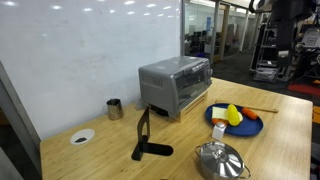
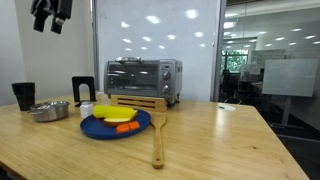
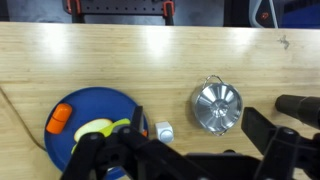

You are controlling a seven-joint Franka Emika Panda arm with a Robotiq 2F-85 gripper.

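My gripper hangs high over the table with its fingers apart and nothing between them. In the wrist view its dark fingers reach in from the lower edge. Below them, a silver pot sits to the right. On the left, the blue plate carries an orange carrot-like piece, a pale rounded item and a yellow item, partly covered by a finger in the wrist view. A small white container stands between plate and pot.
A wooden spatula lies beside the plate. The toaster oven stands at the back, with a black upright stand and a metal cup on the table. A white disc lies farther left, with bare tabletop around it.
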